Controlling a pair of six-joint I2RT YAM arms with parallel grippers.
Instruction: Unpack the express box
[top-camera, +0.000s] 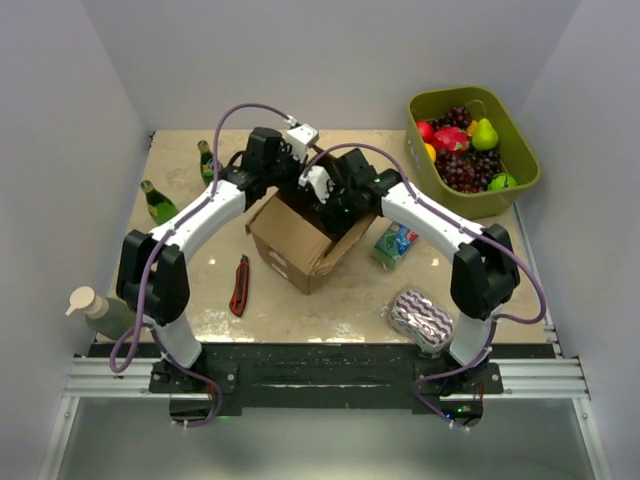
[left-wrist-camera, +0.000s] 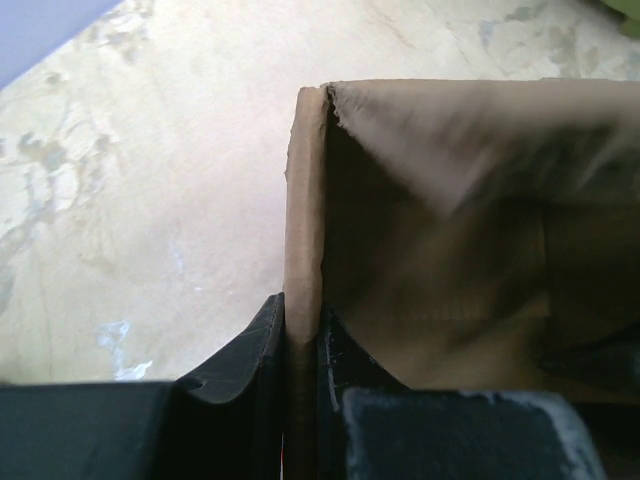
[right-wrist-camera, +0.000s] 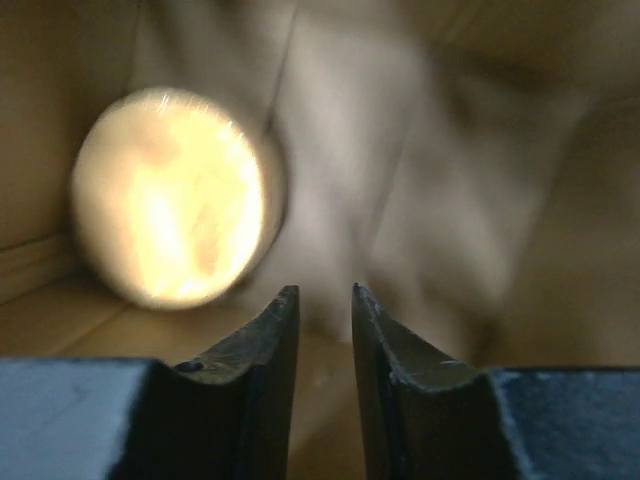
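Observation:
An open cardboard box (top-camera: 290, 250) stands mid-table in the top view. My left gripper is shut on the box's upright edge (left-wrist-camera: 305, 200). My right gripper is down inside the box, part open, with nothing seen between its fingers. In the right wrist view a round pale item (right-wrist-camera: 165, 195), too blurred to name, lies at the left of the box's interior (right-wrist-camera: 450, 180), beyond the fingertips.
Green bottles (top-camera: 160, 207) stand at left, a pump bottle (top-camera: 108, 317) at front left. A red cutter (top-camera: 240, 286) lies left of the box; packets (top-camera: 395, 243) lie right. A fruit basket (top-camera: 430, 190) is at back right.

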